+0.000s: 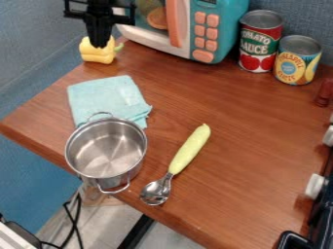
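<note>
My black gripper [100,39] is at the top left, over a yellow object [97,53] at the back corner of the table [240,146]; whether its fingers hold it I cannot tell. A steel pot [104,156] stands at the front left edge, beside a light blue cloth [104,98]. A spoon with a pale yellow handle [189,148] lies to the pot's right.
A toy teal microwave [224,19], a tomato sauce can [259,42] and a yellow can [297,60] stand at the back. A small red bottle [324,94] and a black appliance [316,214] line the right edge. The table's middle is clear.
</note>
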